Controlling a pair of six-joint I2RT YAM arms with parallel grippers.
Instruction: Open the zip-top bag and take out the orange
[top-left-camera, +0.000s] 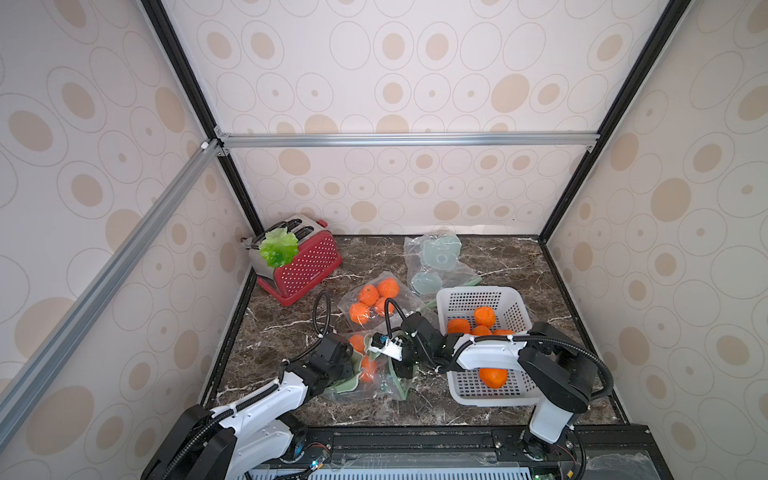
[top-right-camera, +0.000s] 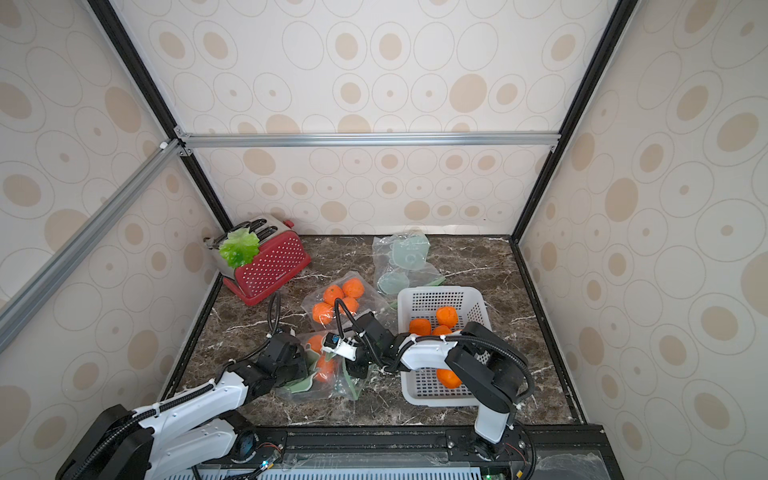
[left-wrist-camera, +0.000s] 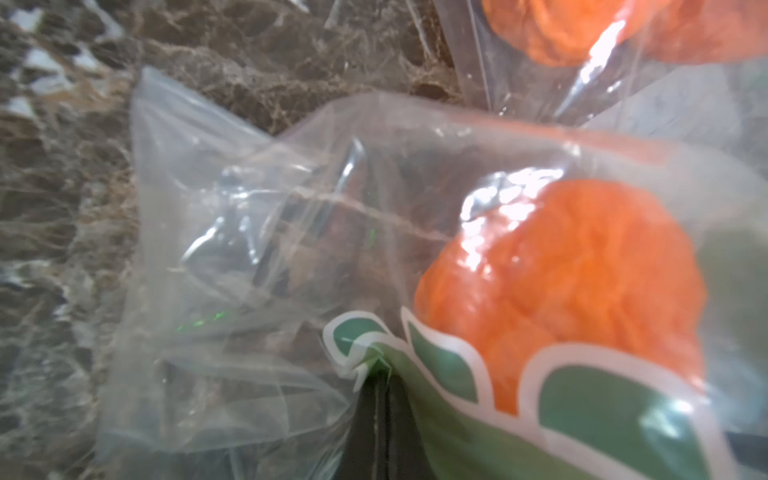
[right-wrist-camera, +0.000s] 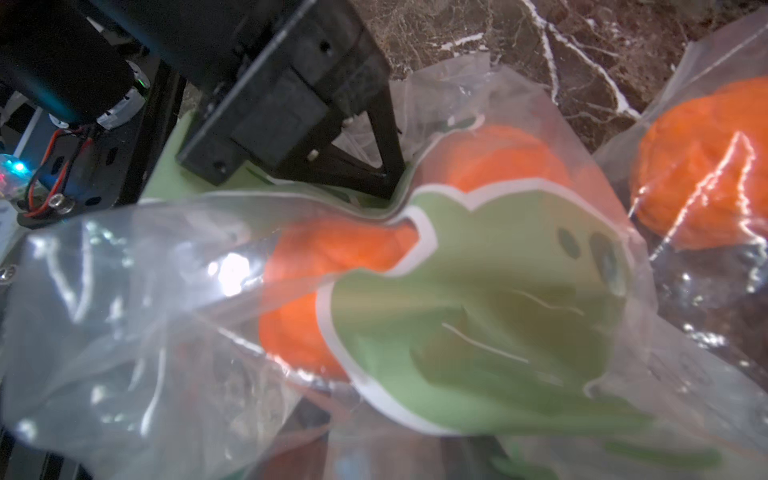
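Observation:
A clear zip bag with green printing (right-wrist-camera: 480, 320) lies at the front centre, with oranges (left-wrist-camera: 560, 288) inside. My left gripper is shut on the bag's printed plastic, which gathers at its fingertips. In the right wrist view, the left gripper's black body sits at the bag's far side. My right gripper (top-left-camera: 382, 360) is over the bag's right part; in its wrist view the plastic covers its fingers, so I cannot tell how they stand.
A white basket of oranges (top-left-camera: 448, 300) stands at the right, a second bag of oranges (top-left-camera: 388, 286) behind, clear bags (top-left-camera: 440, 252) at the back, a red toaster at back left.

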